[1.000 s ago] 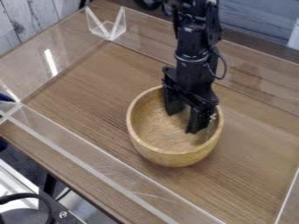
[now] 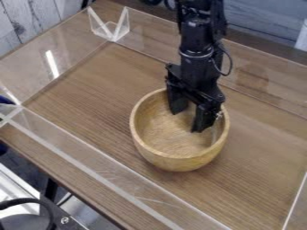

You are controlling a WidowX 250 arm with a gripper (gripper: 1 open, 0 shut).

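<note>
A light wooden bowl (image 2: 171, 144) sits in the middle of the table. The black gripper (image 2: 189, 106) reaches down from the top into the back part of the bowl, its fingers spread over the rim and inside. It is open, and I see nothing held in it.
Wooden table surface (image 2: 84, 103) is clear to the left and right of the bowl. A small clear plastic piece (image 2: 108, 25) is at the back left. Black cables (image 2: 30, 216) lie at the bottom left corner.
The gripper has risen slightly within the bowl, exposing a little more of its inside. The bowl looks nearly unmoved.
</note>
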